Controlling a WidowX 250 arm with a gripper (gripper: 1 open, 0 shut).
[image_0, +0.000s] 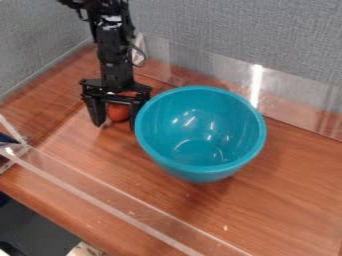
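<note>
My black gripper (115, 105) points down at the upper left, just left of a large teal bowl (199, 134). A red-orange round object (118, 112) sits between and behind its fingers, partly hidden by them. Whether the fingers press on it cannot be told. The bowl stands on the wooden table (267, 210), empty inside.
A grey wall with a clear strip (267, 100) runs behind the table. A dark object with white edges is at the left edge. The table's front and right are clear.
</note>
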